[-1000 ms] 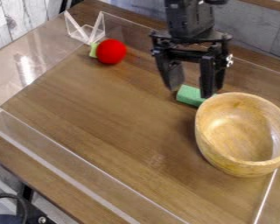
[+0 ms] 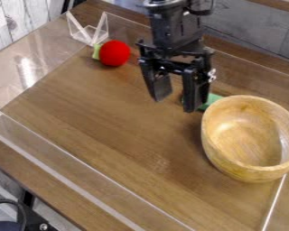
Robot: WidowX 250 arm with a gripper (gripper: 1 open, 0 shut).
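The black gripper (image 2: 177,88) hangs over the wooden table's middle, its two fingers pointing down and spread apart, with nothing visible between them. Behind it and to the right, a green block (image 2: 211,100) is mostly hidden by the gripper. A wooden bowl (image 2: 247,154) sits at the right, just beside the green block. A red ball (image 2: 115,53) lies at the back left, left of the arm.
A clear wire-like rack (image 2: 89,27) stands behind the red ball at the back left, with a small green item by it. A grey wall backs the right side. The table's left and front (image 2: 111,153) are clear.
The gripper has shifted left and down over the last second, now covering more of the green block. The bowl and ball look unmoved.
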